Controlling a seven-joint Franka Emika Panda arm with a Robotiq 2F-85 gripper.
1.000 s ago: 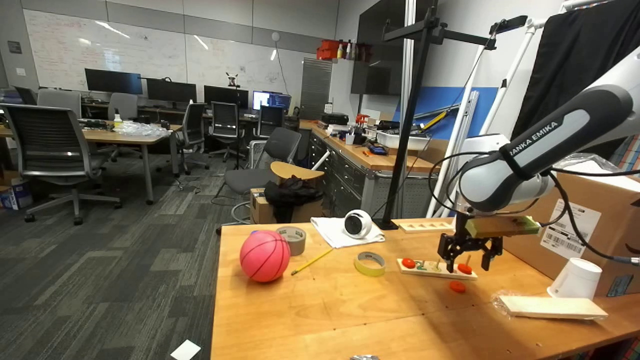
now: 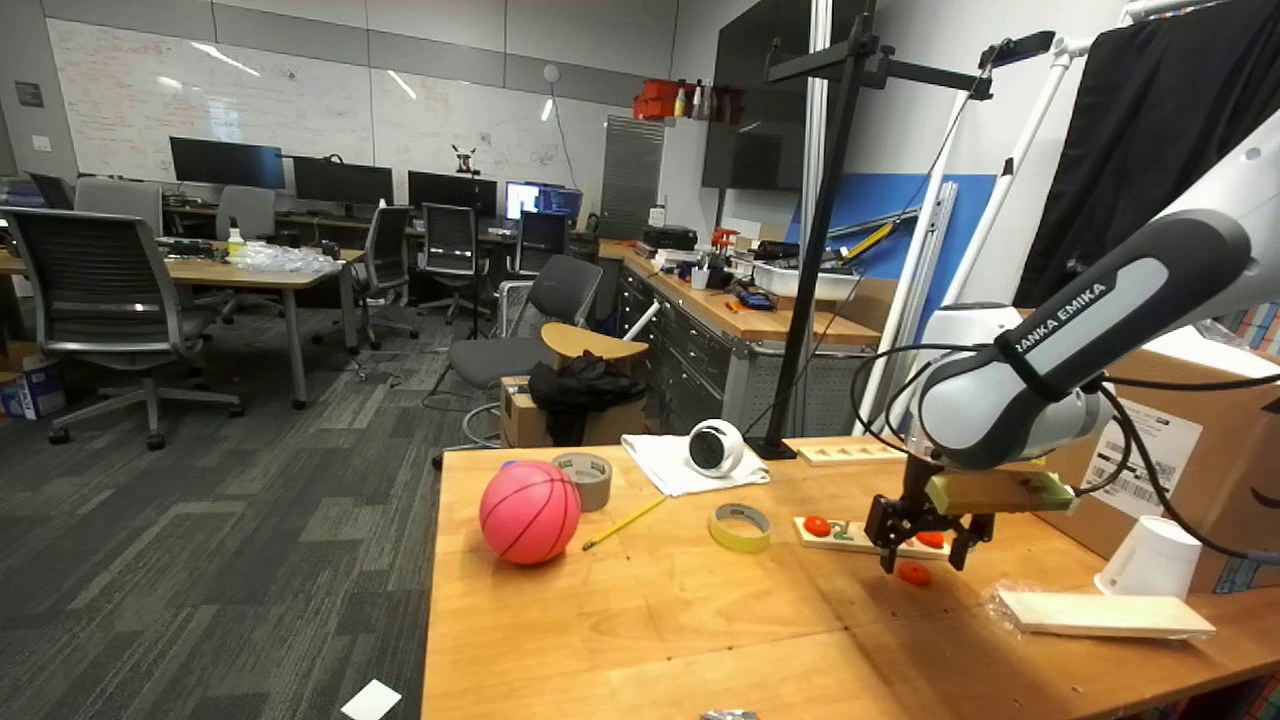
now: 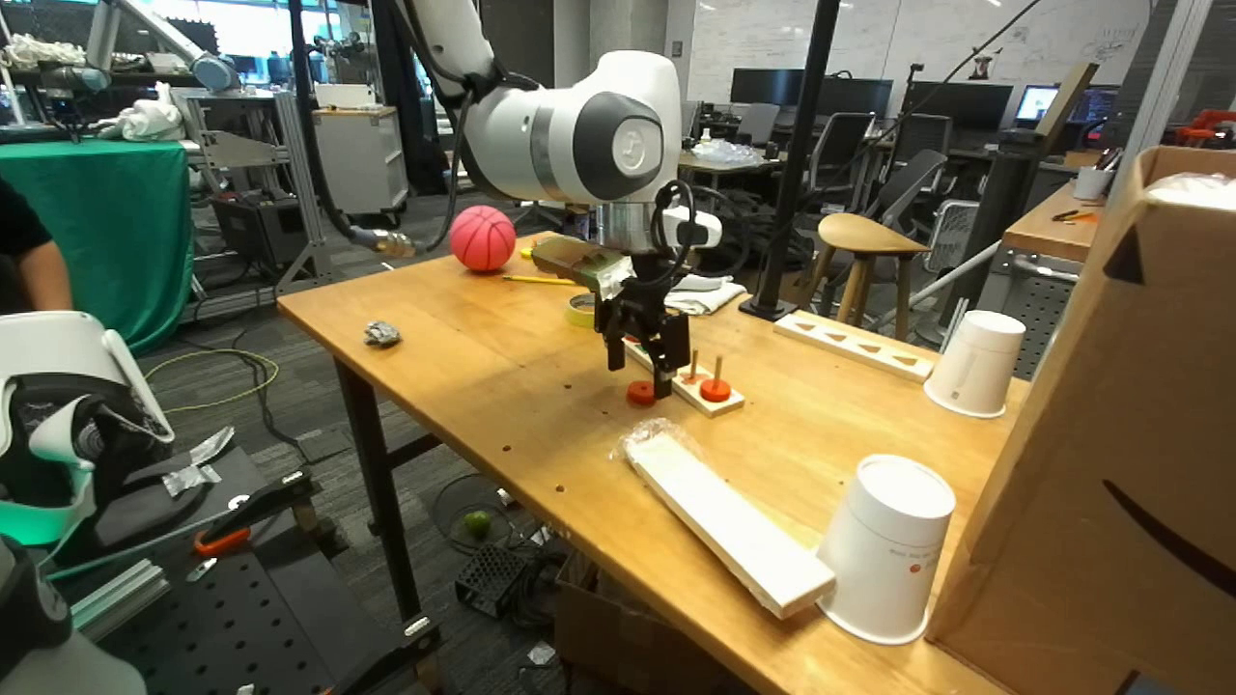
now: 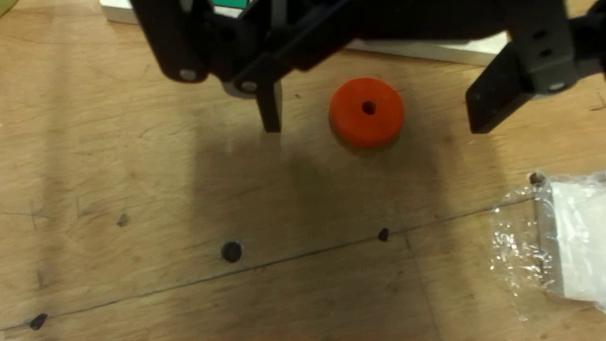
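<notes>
An orange-red disc with a hole in its centre point(image 4: 367, 112) lies flat on the wooden table. My gripper is open above it; in the wrist view the disc shows between the two fingers, apart from both. Behind the disc stands a pale peg board point(image 3: 709, 402), with an orange disc point(image 3: 715, 390) around a peg at its near end. Another orange disc point(image 2: 817, 526) is at the board's other end in exterior view 1. My gripper hides part of the board's middle in that view.
A plastic-wrapped pale block point(image 3: 730, 521) lies close by, beside an upturned white cup point(image 3: 888, 548) and a large cardboard box point(image 3: 1078, 463). Yellow tape point(image 2: 740, 528), a pencil point(image 2: 624, 523) and a pink ball point(image 2: 529, 512) sit farther off. The table's front middle is clear.
My gripper has come down closer to the table and shifted slightly left in exterior view 1, towards the loose disc. The discs and board have stayed put.
</notes>
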